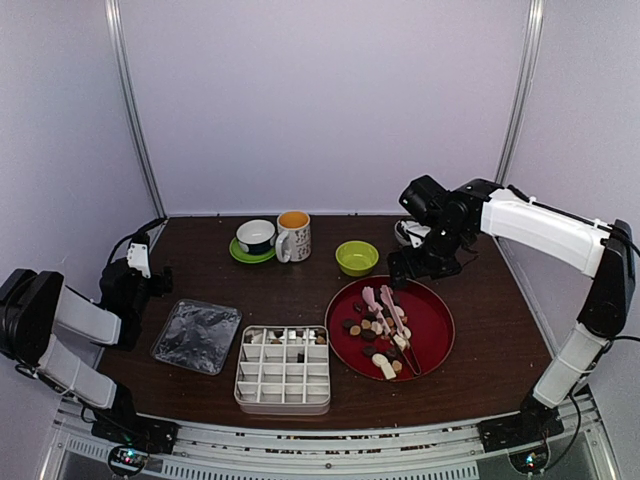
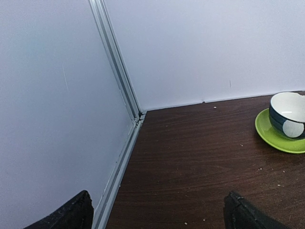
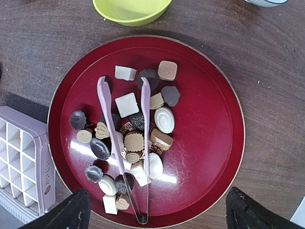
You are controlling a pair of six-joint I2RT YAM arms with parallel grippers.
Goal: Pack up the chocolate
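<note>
A red plate [image 3: 209, 143] holds assorted brown, dark and white chocolates, with pink-tipped tongs [image 3: 145, 119] lying across them. The sectioned box [image 1: 282, 385] stands left of the plate, some pieces in its back cells, and a clear lid [image 1: 197, 337] lies left of it. My right gripper [image 1: 410, 268] hangs open above the plate's back part, nothing between its fingers. My left gripper [image 1: 155, 280] is open and empty at the left side of the table, pointing toward the back.
A lime bowl [image 1: 357, 258], an orange mug [image 1: 295, 236] and a cup [image 1: 255, 236] on a green saucer stand at the back. A white bowl is partly hidden behind the right arm. Table space is clear at the back left.
</note>
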